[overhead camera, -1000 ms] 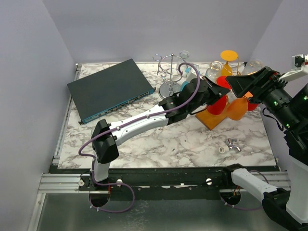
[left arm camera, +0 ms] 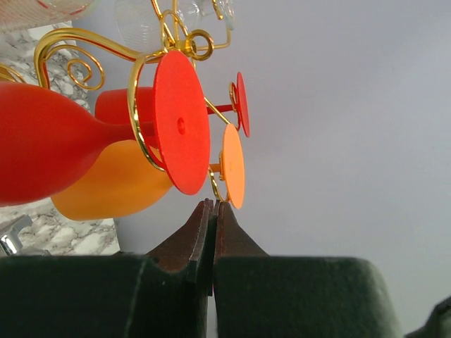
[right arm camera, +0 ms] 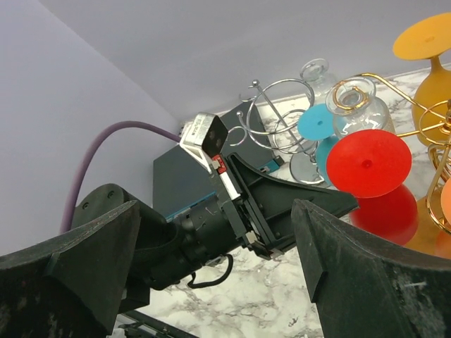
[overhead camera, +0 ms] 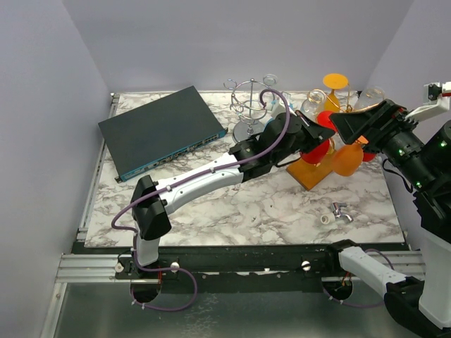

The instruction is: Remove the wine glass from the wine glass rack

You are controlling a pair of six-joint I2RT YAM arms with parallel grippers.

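Observation:
Colored wine glasses hang upside down from a gold wire rack (left arm camera: 88,35). The nearest red glass (left arm camera: 42,144) shows its round foot to the left wrist camera, with an orange glass (left arm camera: 116,186) behind it. My left gripper is shut with nothing between its fingers, its tips just beyond the red foot's edge in that view. From the right wrist, the left gripper's tip appears close to the red glass's foot (right arm camera: 369,163); contact cannot be told. My right gripper stands open and empty, with that red foot past its right finger (right arm camera: 366,274). From above, both grippers crowd over the rack.
A silver rack (overhead camera: 250,105) stands left of the gold one, with clear and blue glasses (right arm camera: 316,122) near it. A dark flat device (overhead camera: 162,130) lies at the left. One faucet (overhead camera: 338,213) sits at front right. The front middle of the marble surface is free.
The left arm has shifted very slightly, and the right gripper has moved a little to the left. The glasses look unmoved.

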